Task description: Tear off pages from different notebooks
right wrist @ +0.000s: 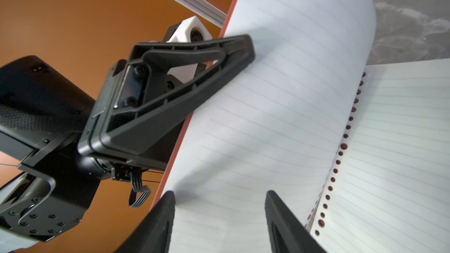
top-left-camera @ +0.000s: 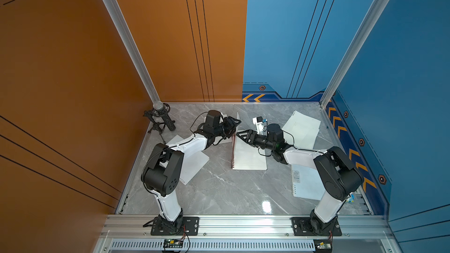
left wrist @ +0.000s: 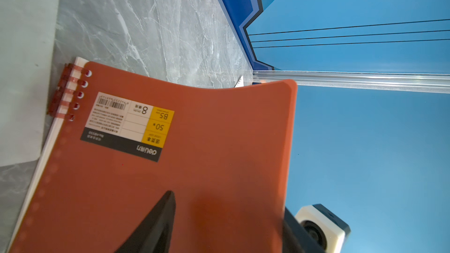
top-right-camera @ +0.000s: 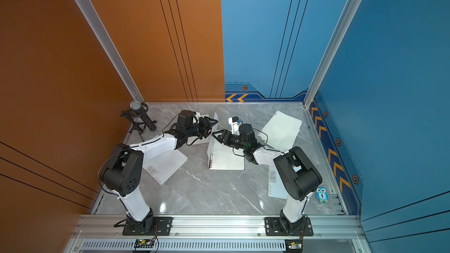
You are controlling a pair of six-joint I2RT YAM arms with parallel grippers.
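Note:
A spiral notebook lies mid-table with lined pages facing up. Its red cover stands raised along the binding, with a lined page against its inner side. At the raised part, my left gripper has its fingers apart; one finger is on the cover's outer side and the other is partly hidden past the cover's edge. In the right wrist view, a left finger shows over the page side. Over the notebook my right gripper stands open, its fingertips apart in front of the raised page.
Another notebook lies at the back right, and a pale blue one sits under the right arm. White sheets lie at left. A small tripod occupies the back left corner. The front middle is clear.

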